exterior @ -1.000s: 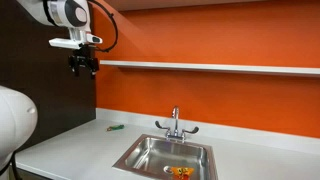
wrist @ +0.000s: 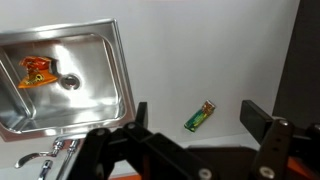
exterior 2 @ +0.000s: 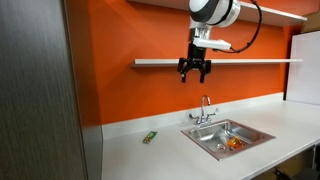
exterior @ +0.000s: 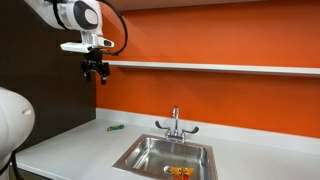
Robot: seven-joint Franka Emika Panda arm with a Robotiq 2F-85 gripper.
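Note:
My gripper hangs high above the counter, its two black fingers wide apart and nothing between them. In exterior view 1 the gripper is at the upper left. Below it, on the white counter near the back wall, lies a small green wrapped bar, also seen as a green bar in exterior view 2. An orange and yellow packet lies inside the steel sink, near the drain.
A chrome faucet with dark-tipped handles stands at the sink's back edge. White shelves run along the orange wall above the counter. Bare counter lies left of the sink.
In exterior view 1 the arm and gripper have shifted a little to the right and slightly lower. The bar, packet and sink have not moved.

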